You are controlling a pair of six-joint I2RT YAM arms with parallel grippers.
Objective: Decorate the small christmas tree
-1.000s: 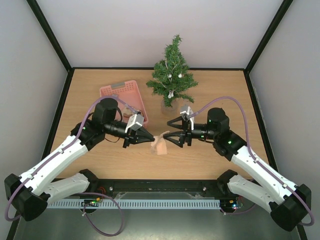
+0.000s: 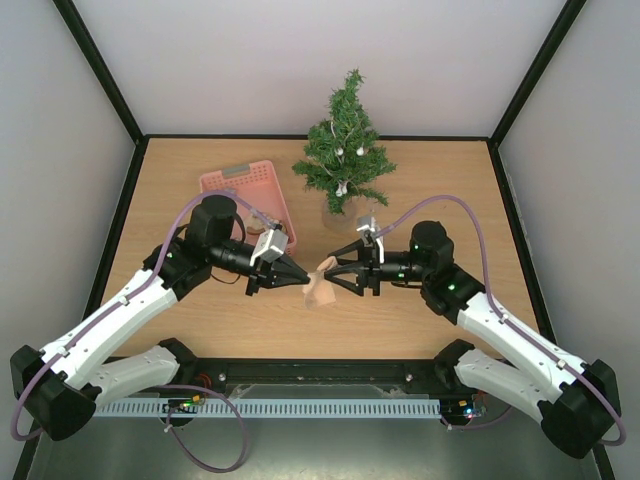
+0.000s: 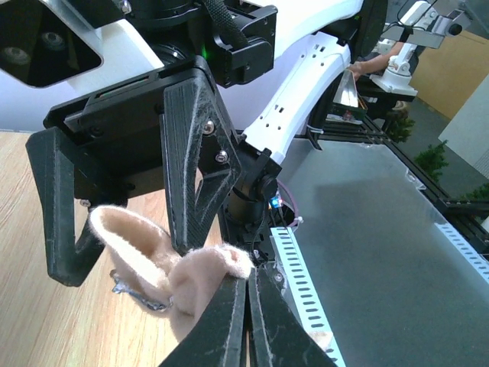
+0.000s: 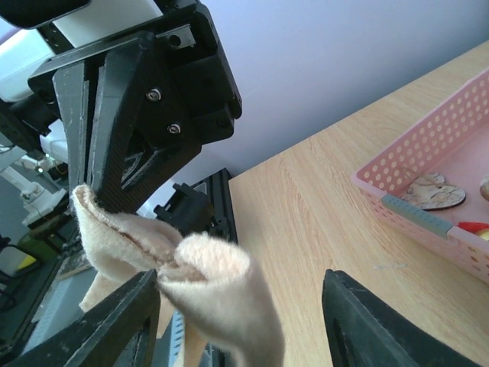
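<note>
A soft beige piece of cloth [image 2: 319, 288], gathered like a bow, hangs between my two grippers above the table. My left gripper [image 2: 306, 280] is shut on one edge of it; the left wrist view shows the thin fabric [image 3: 202, 287] at its closed tips. From the other side comes my right gripper [image 2: 332, 266], with its fingers apart. In the right wrist view the bunched cloth [image 4: 218, 279] lies in the gap, close to one finger [image 4: 114, 329] and clear of the other. Behind them stands the small green tree [image 2: 345, 150] with a few white ornaments.
A pink basket [image 2: 280, 195] stands at the back left, partly behind my left arm; flat decorations [image 4: 434, 191] lie inside it. The front and right of the wooden table [image 2: 430, 330] are clear.
My right gripper has moved slightly left and forward over the cloth, its fingers now overlapping it more and a little closer together. My left gripper has stayed still, keeping its grip.
</note>
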